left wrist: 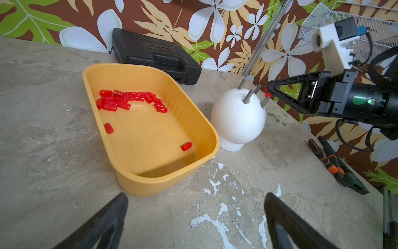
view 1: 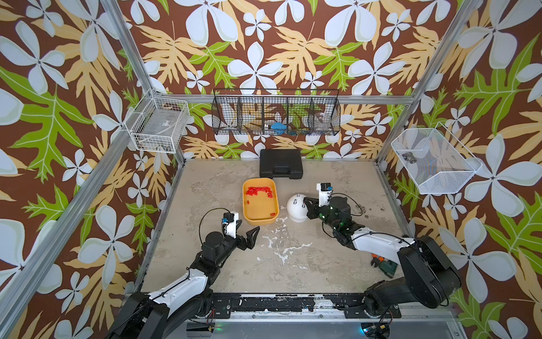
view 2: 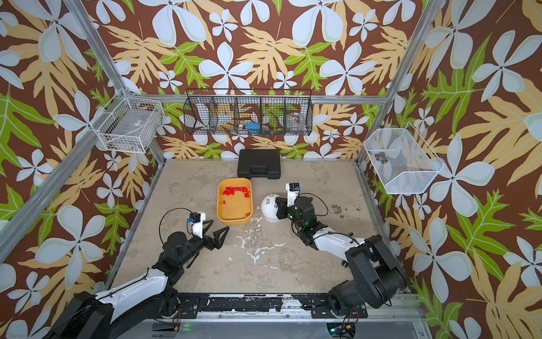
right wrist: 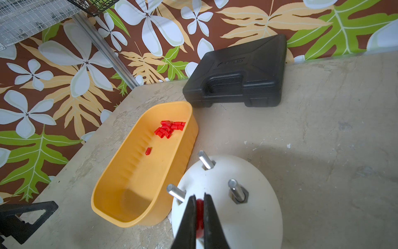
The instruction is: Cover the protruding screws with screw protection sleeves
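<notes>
A white dome (left wrist: 236, 120) on a short base carries several protruding steel screws (right wrist: 237, 190). My right gripper is shut on a red sleeve (left wrist: 267, 92), held at the screw on the dome's right side as the left wrist view shows; whether it sits on that screw I cannot tell. More red sleeves (left wrist: 109, 105) lie in the orange tray (left wrist: 156, 176) left of the dome. My left gripper (view 1: 250, 235) stands open and empty in front of the tray, its fingers blurred at the bottom of the left wrist view.
A black case (right wrist: 252, 70) lies behind the tray and dome. Hand tools (left wrist: 327, 159) lie at the right edge of the table. Wire baskets (view 1: 276, 115) hang on the frame above. The front middle and left of the table are clear.
</notes>
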